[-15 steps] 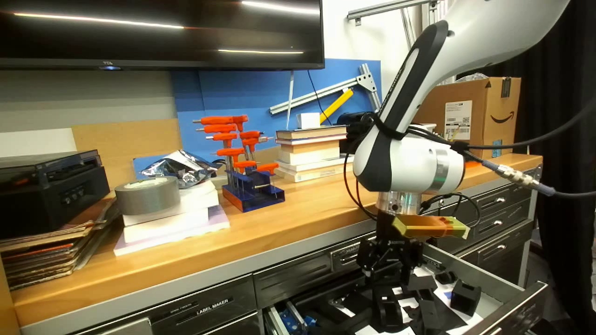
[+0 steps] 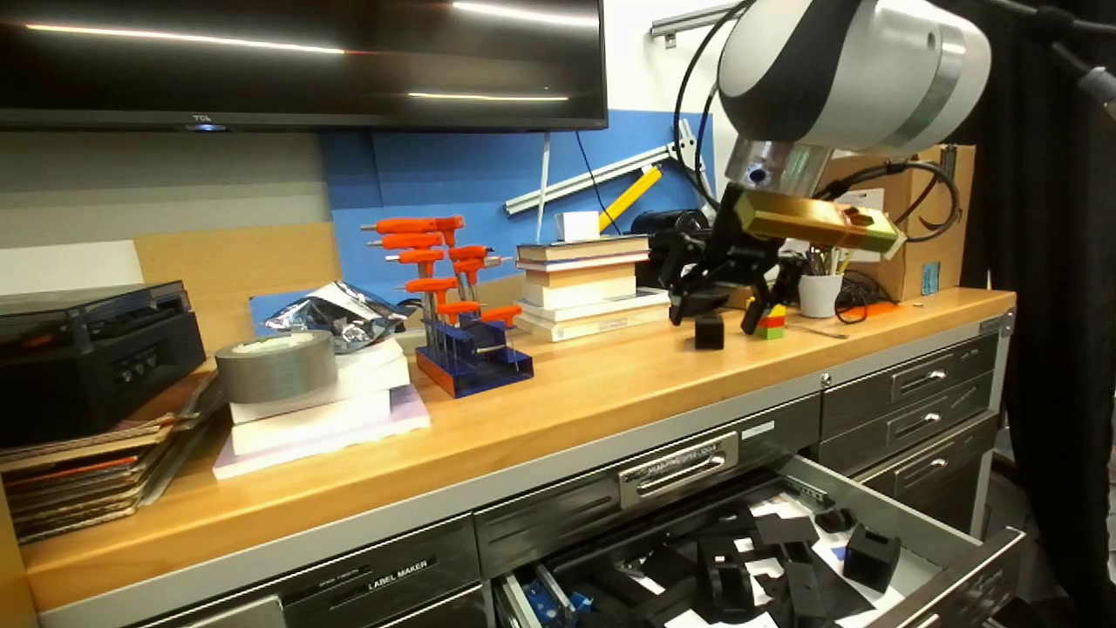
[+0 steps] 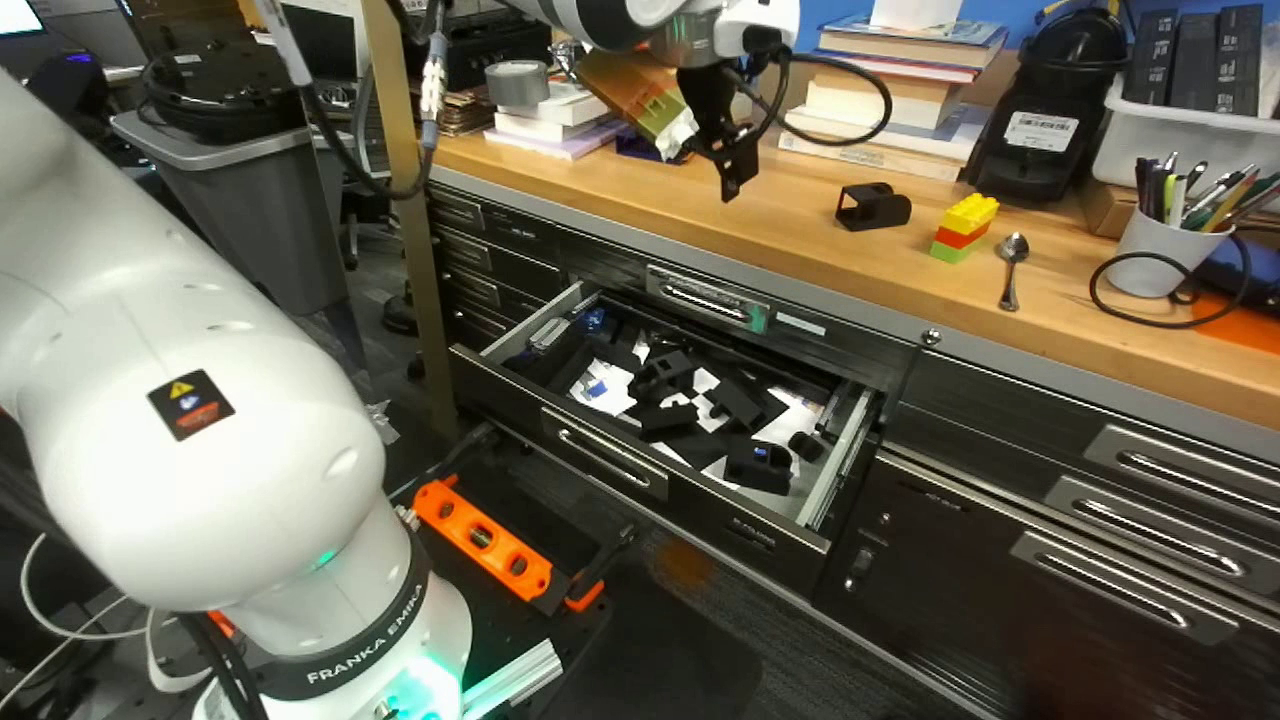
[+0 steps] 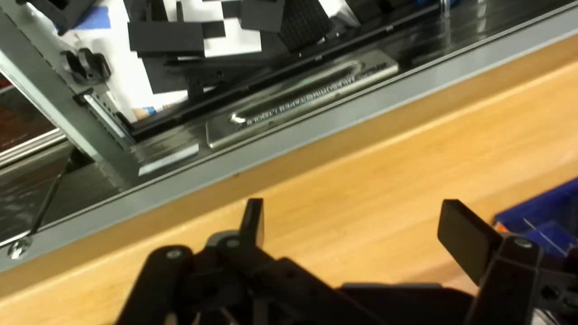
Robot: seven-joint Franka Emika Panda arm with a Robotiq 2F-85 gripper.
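Note:
Above the wooden bench (image 4: 336, 206) my gripper is open, and only bare wood shows between its fingers. In exterior view 2 the gripper (image 3: 734, 168) hangs over the bench, left of a black hollow block (image 3: 872, 208). That block lies clear of the fingers, on the bench top. A toy-brick stack (image 3: 963, 228) of yellow, red and green stands to its right, with a spoon (image 3: 1011, 270) beyond. Below the bench edge a drawer (image 3: 624, 480) is pulled out, and several black parts (image 3: 756, 466) lie in it on white paper.
Books (image 2: 581, 283) are stacked at the back of the bench, and a blue hex-key holder (image 2: 476, 361) with orange handles stands left of them. A white pen cup (image 3: 1146, 252) is at the right. Bare wood lies along the front of the bench.
A second ago my gripper was low over the open drawer. Now it has risen and moved back over the bench, and the arm is tilted differently. The drawer has stayed open.

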